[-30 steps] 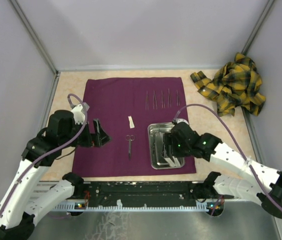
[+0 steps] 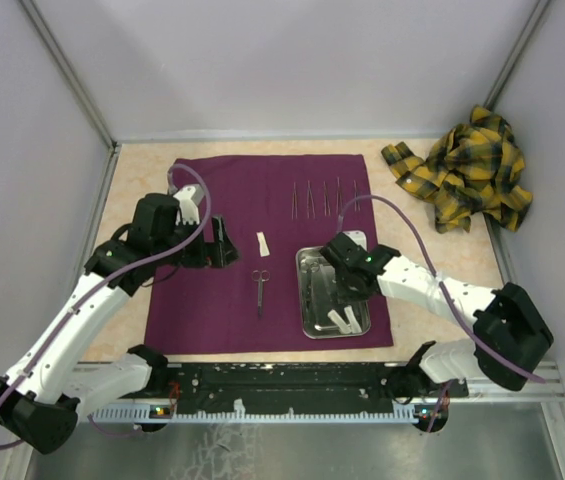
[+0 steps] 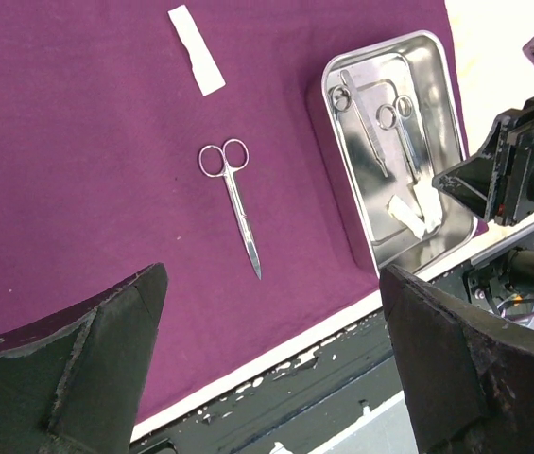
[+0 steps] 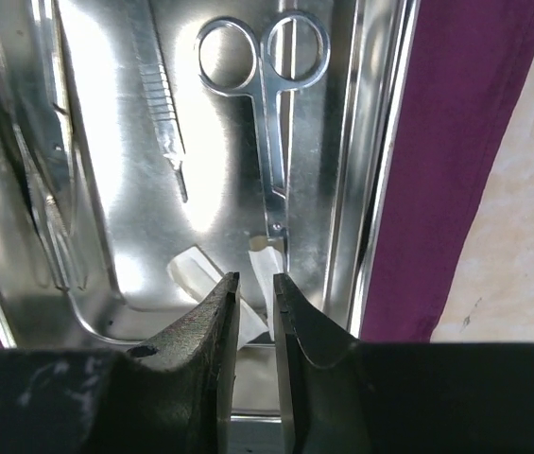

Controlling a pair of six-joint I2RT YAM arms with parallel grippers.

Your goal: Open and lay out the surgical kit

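Observation:
The steel tray [image 2: 305,325] sits at the right of the purple cloth [image 2: 202,310]. In the right wrist view it holds scissors [image 4: 271,113], a handled slim tool [image 4: 158,104], several other instruments at the left and white strips [image 4: 194,272]. My right gripper hangs over the tray, its fingertips a small gap apart; whether anything is between them is unclear. Scissors [image 3: 235,203] and a white strip [image 3: 196,49] lie on the cloth. My left gripper [image 2: 219,240] stands open over the cloth's left part, empty.
Several slim instruments [image 2: 310,200] lie in a row on the cloth's back right. A crumpled yellow plaid fabric [image 2: 472,170] lies at the back right of the table. The cloth's front left is clear.
My left gripper has moved toward the back and right over the cloth. My right arm has shifted toward the back, the gripper staying over the tray.

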